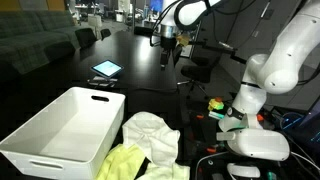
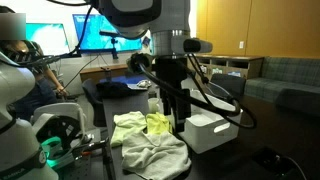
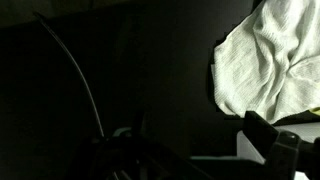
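A white cloth (image 1: 152,138) lies crumpled on the black table, beside a large white bin (image 1: 98,150). Yellow cloths (image 1: 121,163) spread out in front of the bin. Seen from the wrist, the white cloth (image 3: 272,62) is at the upper right, apart from my fingers. My gripper stands open, with only dark tabletop showing between its fingers. In exterior view 2 the arm covers much of the picture; the white cloth (image 2: 154,156) lies below it, with a yellow cloth (image 2: 157,122) behind.
A tablet-like device with a light blue face (image 1: 107,69) rests farther back on the table. A thin cable (image 3: 76,66) curves across the left of the wrist view. Much of the dark tabletop (image 1: 150,75) is bare. A sofa (image 2: 285,82) stands beyond the table.
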